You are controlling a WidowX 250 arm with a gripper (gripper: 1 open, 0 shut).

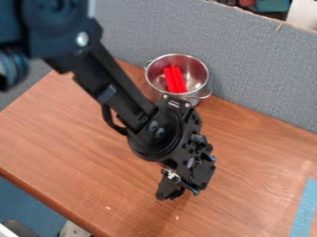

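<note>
A black robot arm reaches from the upper left down to the middle of the wooden table. Its gripper [186,183] points down over the bare wood, right of centre and low in the view, with no object visible at its fingertips. Behind the arm, against the grey back panel, a steel pot [160,80] with side handles holds a bright red object [176,78], partly hidden by the pot and arm.
The wooden table [74,139] is mostly clear on the left and right. A strip of blue tape [303,205] lies at the right edge. The grey padded panel [260,74] closes off the back. Assorted items sit beyond it at the top right.
</note>
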